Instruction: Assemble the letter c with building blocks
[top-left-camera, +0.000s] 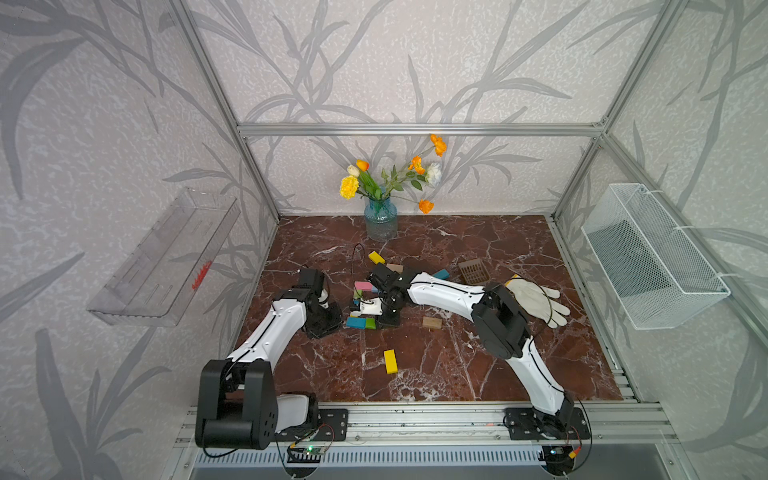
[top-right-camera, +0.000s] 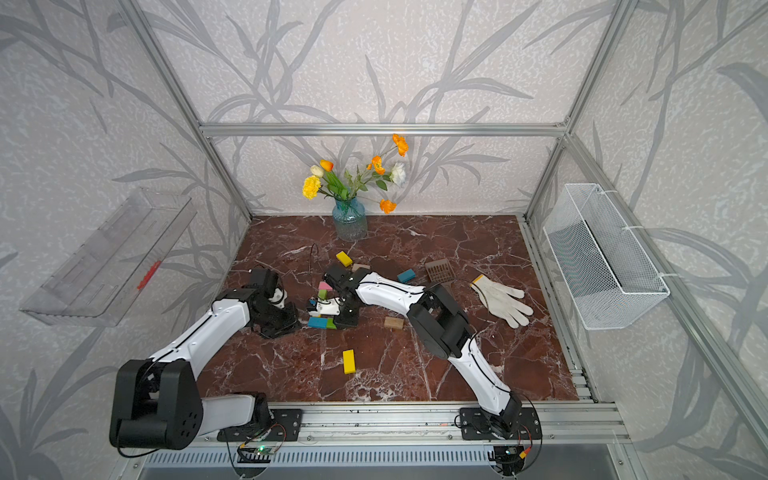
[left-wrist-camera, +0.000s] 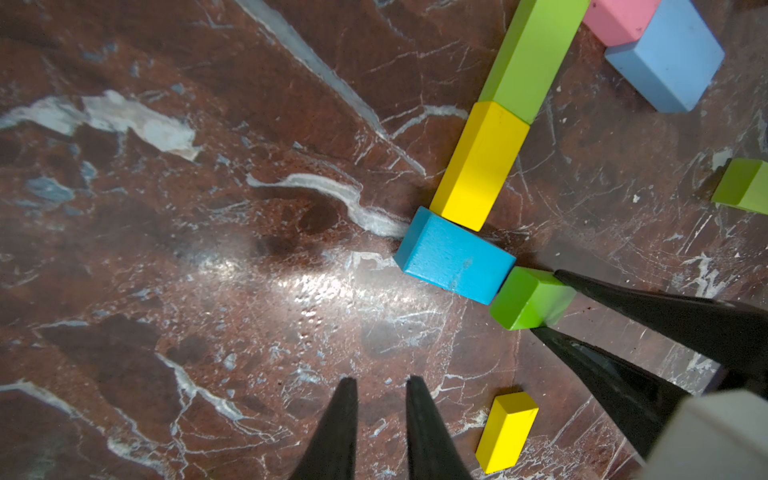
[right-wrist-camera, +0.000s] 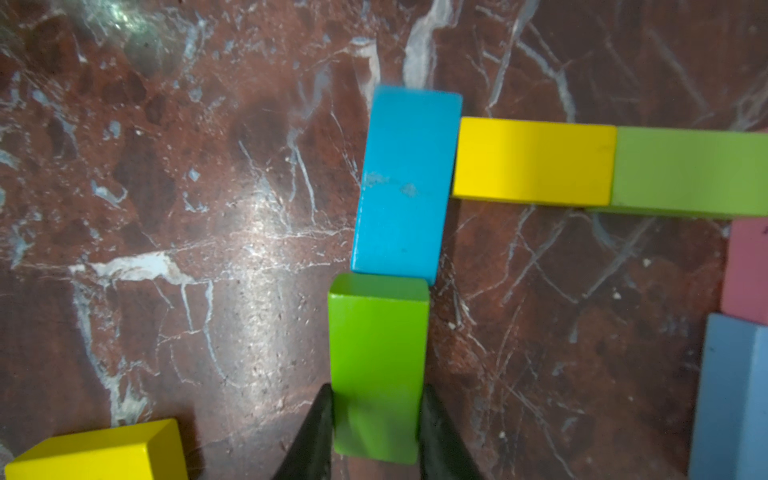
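Note:
In the left wrist view a light green block (left-wrist-camera: 533, 57), a yellow block (left-wrist-camera: 479, 165) and a cyan block (left-wrist-camera: 454, 257) form a corner, with pink (left-wrist-camera: 621, 16) and pale blue (left-wrist-camera: 664, 54) blocks beside the far end. My right gripper is shut on a bright green block (right-wrist-camera: 377, 352), whose end meets or nearly meets the cyan block's end, continuing that side. My left gripper is open and empty above bare table, left of the blocks.
A loose yellow block (top-left-camera: 390, 361) lies near the front, a wooden block (top-left-camera: 432, 323) to the right. The flower vase (top-left-camera: 381, 224), a brown grid (top-left-camera: 473, 270) and a glove (top-left-camera: 536, 301) lie farther out. The table's left front is clear.

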